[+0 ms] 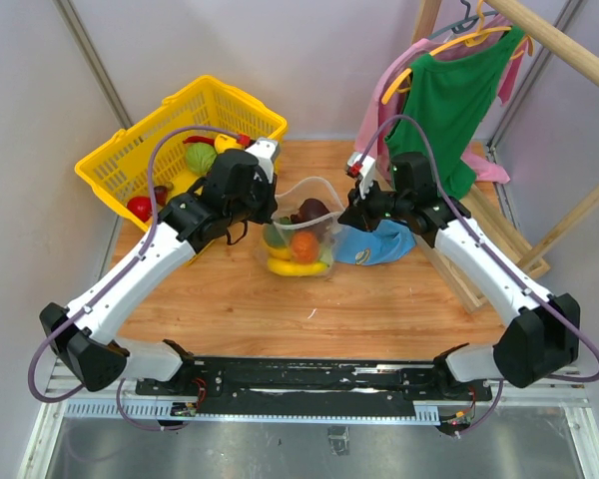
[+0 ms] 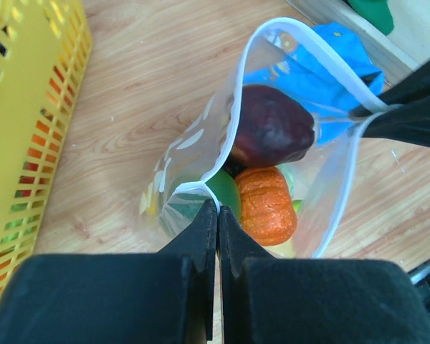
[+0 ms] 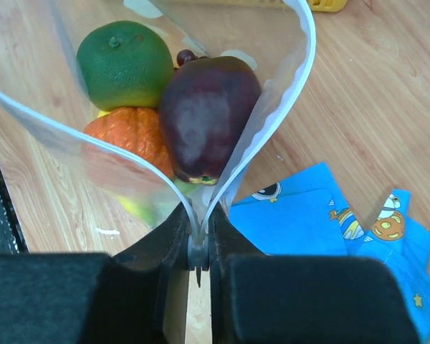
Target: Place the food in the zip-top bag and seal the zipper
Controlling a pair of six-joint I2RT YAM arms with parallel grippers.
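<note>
The clear zip top bag (image 2: 315, 222) stands open on the table, holding an eggplant (image 3: 208, 122), an orange pumpkin-like piece (image 2: 265, 204), a green fruit (image 3: 125, 64) and, low down, a banana (image 1: 298, 267). My left gripper is shut on the bag's left rim, gathering it. My right gripper is shut on the opposite end of the rim, at the bag's right. The mouth gapes between the two.
A yellow basket (image 1: 120, 150) of produce is at the back left. A blue cloth (image 1: 374, 249) lies right of the bag; a wooden rack with hanging clothes (image 1: 449, 110) fills the right. The front table is clear.
</note>
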